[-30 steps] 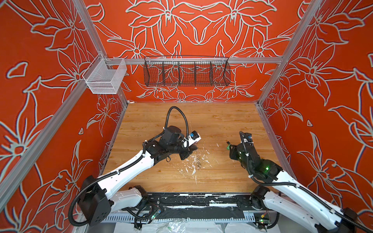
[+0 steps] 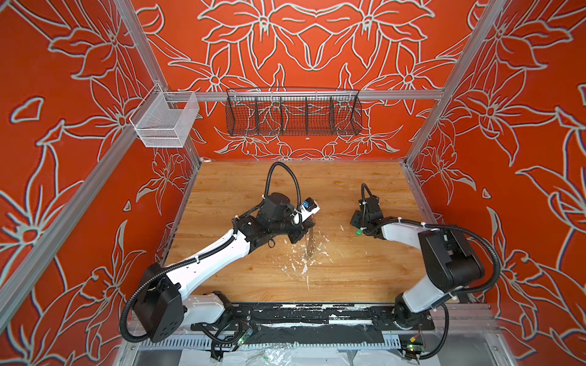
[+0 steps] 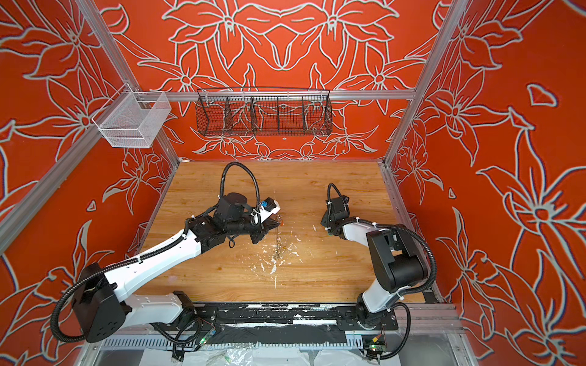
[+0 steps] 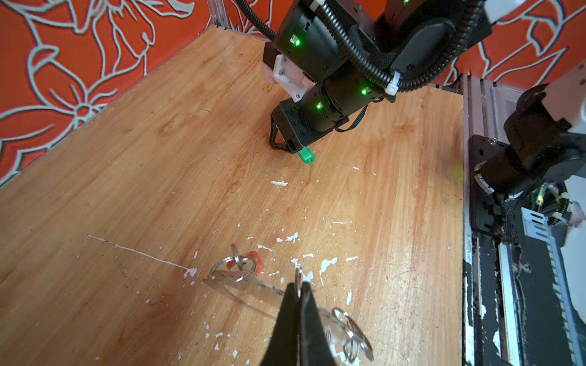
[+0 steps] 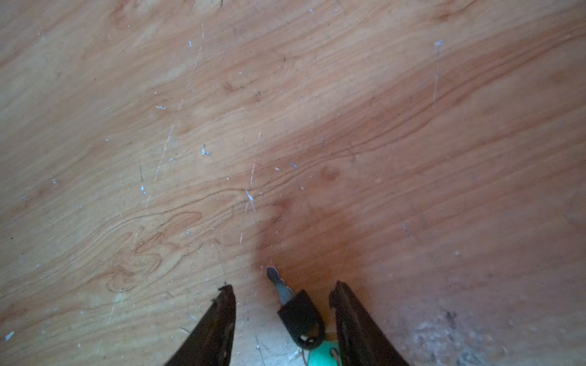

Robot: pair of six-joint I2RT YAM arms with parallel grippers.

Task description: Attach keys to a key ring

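Note:
In the left wrist view, my left gripper is shut, and blurred metal rings (image 4: 236, 265) show beside its fingertips; whether it grips one is unclear. A red object (image 4: 256, 261) lies behind them. My right gripper stands open over the table, with a key with a black head (image 5: 296, 311) between its fingers and a green tag (image 5: 322, 357) just below it. In the left wrist view the green tag (image 4: 306, 155) shows under the right gripper.
The wooden table (image 2: 329, 183) is clear at the back. A black wire basket (image 2: 293, 116) and a white basket (image 2: 164, 125) hang on the walls above it.
My right gripper has moved toward the back and left, over the black key and green tag. The left arm moved slightly up and right.

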